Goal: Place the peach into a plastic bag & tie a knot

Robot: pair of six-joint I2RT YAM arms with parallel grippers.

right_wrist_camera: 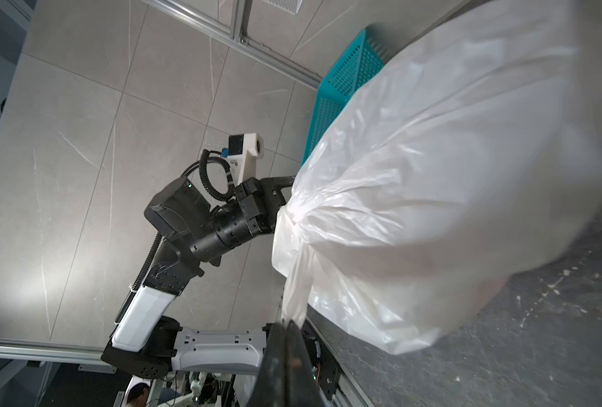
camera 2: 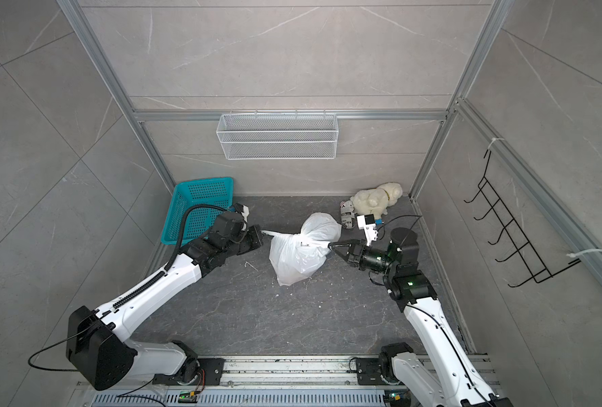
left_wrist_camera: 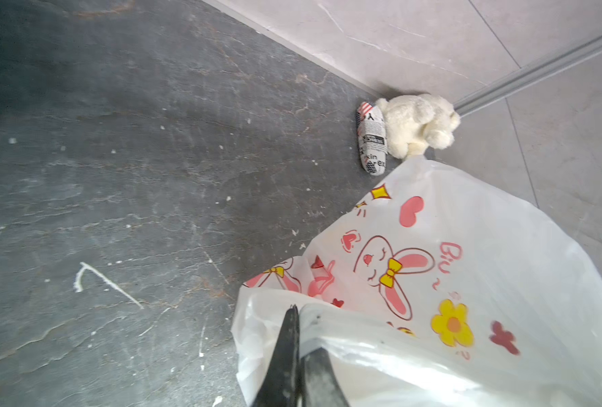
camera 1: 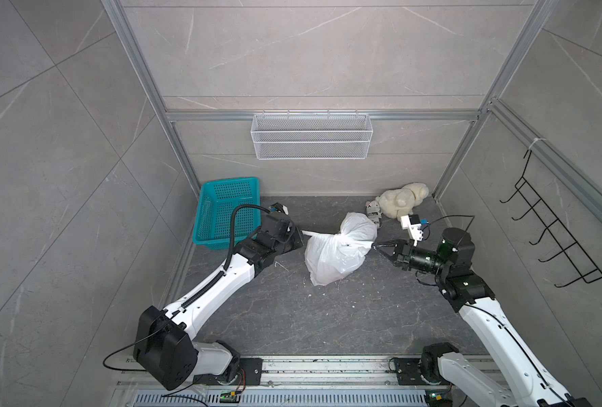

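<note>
The white plastic bag (camera 1: 334, 257) hangs between my two grippers, its neck gathered tightly at the middle (right_wrist_camera: 299, 213). My left gripper (camera 1: 303, 234) is shut on one handle end, a taut white strip running from it to the bag. On the opposite side my right gripper is shut on the other twisted end, pinched at its fingertips. Rabbit and flower prints show on the bag in the left wrist view. The peach is hidden inside; only a faint pinkish tint shows low on the bag in the right wrist view. Whether the knot is tight I cannot tell.
A teal basket (camera 1: 206, 234) stands at the back left. At the back right sit a cream plush toy (camera 1: 404, 199) and a small printed shoe-like item (left_wrist_camera: 371, 139). A white wire rack (camera 1: 311, 135) hangs on the back wall. The front floor is clear.
</note>
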